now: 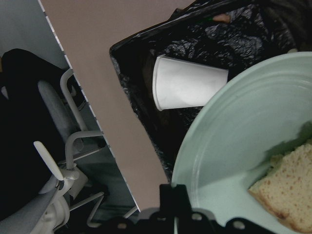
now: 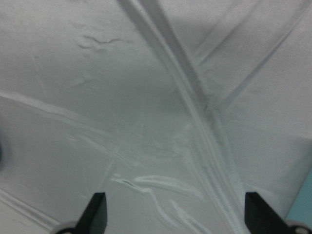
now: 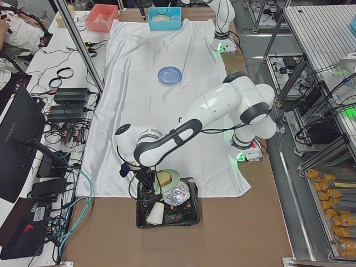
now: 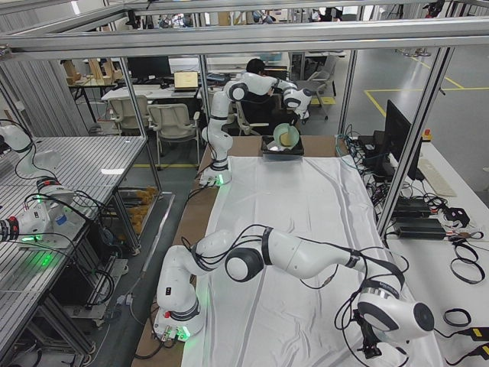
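Note:
A pale green plate [image 1: 234, 117] with a piece of bread [image 1: 287, 190] hangs over a black bag-lined bin [image 3: 192, 214]. My left gripper is shut on the plate's rim; in the camera left view the arm partly hides it. In the bin lie a white paper cup [image 1: 187, 83] and crumpled foil [image 3: 177, 193]. My right gripper stands open above the white cloth [image 2: 146, 97], nothing between its fingers.
A blue plate [image 3: 169, 75] sits mid-cloth. A blue container [image 3: 164, 25] and a pink box [image 3: 101, 16] are at the far end. Monitors and cables line one side; much of the cloth is clear.

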